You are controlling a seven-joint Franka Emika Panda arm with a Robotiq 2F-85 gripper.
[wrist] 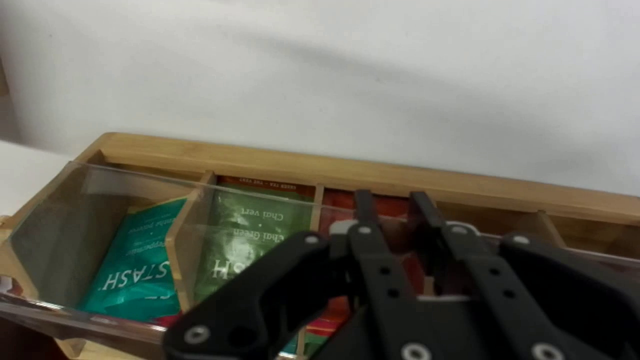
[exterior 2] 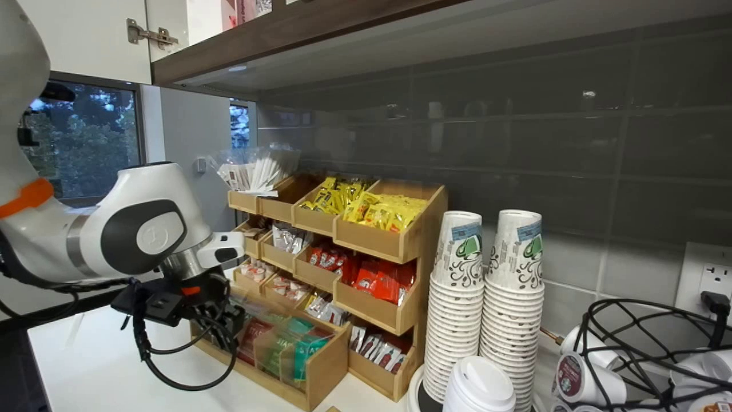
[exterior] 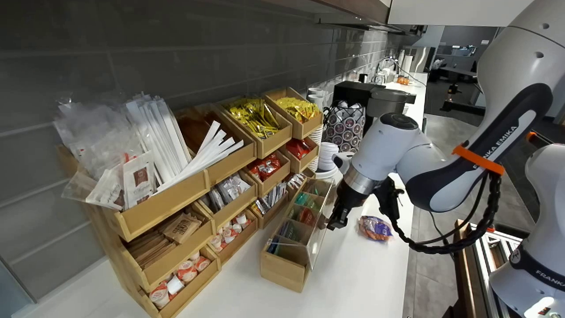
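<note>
A wooden tea box (exterior: pixel 283 271) with a clear lid (exterior: pixel 321 228) stands on the counter. The lid is tilted up at the front side of the box. My gripper (exterior: pixel 337 225) is at the lid's outer face, its fingers (wrist: pixel 364 207) shut on a small brownish part that looks like the lid's knob; the fingers partly hide it. Through the clear plastic, the wrist view shows teal tea packets (wrist: pixel 141 264), green packets (wrist: pixel 246 234) and red packets (wrist: pixel 339 207) in separate compartments.
Behind the box rises a tiered wooden organizer (exterior: pixel 190 183) of condiments and stirrers. Stacked paper cups (exterior 2: pixel 456 309) stand beside it. A purple-and-orange package (exterior: pixel 375 228) lies on the counter behind the gripper. The counter's front stretch is bare.
</note>
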